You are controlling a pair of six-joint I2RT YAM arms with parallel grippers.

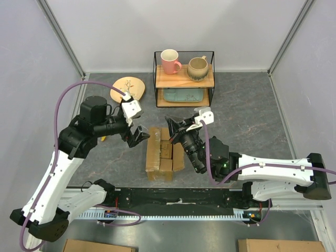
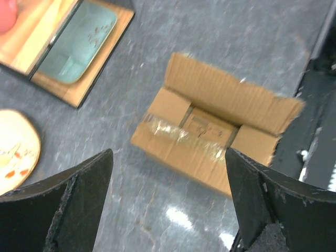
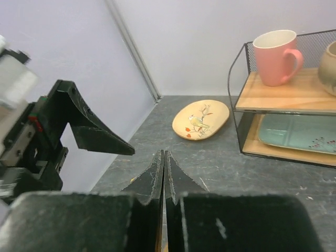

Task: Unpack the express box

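The cardboard express box (image 1: pixel 153 157) sits at the front middle of the table, flaps raised; in the left wrist view (image 2: pixel 231 100) its interior shows cardboard panels and some tape. My left gripper is open above the left of the box, nothing between its fingers. My right gripper is shut, nothing between its fingers, above the box's back right part. A small yellow item (image 1: pixel 103 137) lies on the table at the left, mostly hidden by my left arm.
A two-tier rack with a pink mug (image 1: pixel 169 63), a beige cup (image 1: pixel 197 69) and a teal tray (image 1: pixel 183 95) stands at the back. A decorated plate (image 3: pixel 200 119) lies left of it. The table's right side is clear.
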